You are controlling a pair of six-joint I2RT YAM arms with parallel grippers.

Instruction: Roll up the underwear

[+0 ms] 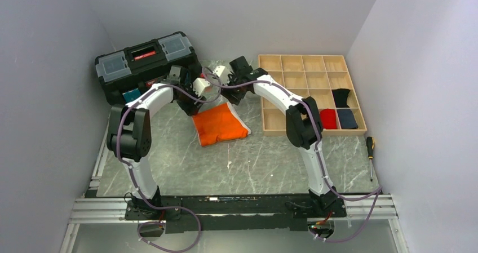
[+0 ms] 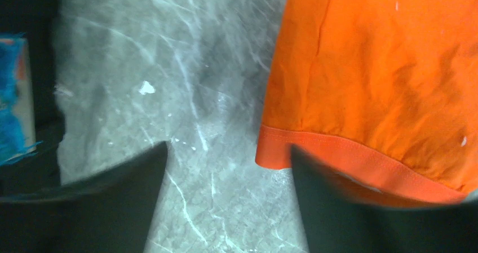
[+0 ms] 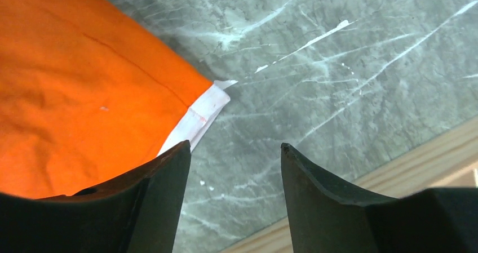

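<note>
The orange underwear (image 1: 218, 124) lies spread on the grey marbled table, with a pale band along its right edge in the top view. Over its upper left corner is my left gripper (image 1: 194, 110); in the left wrist view its blurred fingers (image 2: 315, 194) stand apart, with a corner of the orange fabric (image 2: 361, 95) close to one of them. Just above the upper right corner hangs my right gripper (image 1: 230, 100), open. Its fingers (image 3: 163, 185) are wide apart in the right wrist view, and the white-banded corner (image 3: 208, 103) lies ahead of the gap, not gripped.
A wooden divided box (image 1: 274, 120) stands on the right, with red cloth (image 1: 328, 119) and dark cloths (image 1: 347, 118) in some compartments. A black toolbox (image 1: 147, 64) sits at the back left. A screwdriver (image 1: 370, 147) lies at the right edge. The front of the table is clear.
</note>
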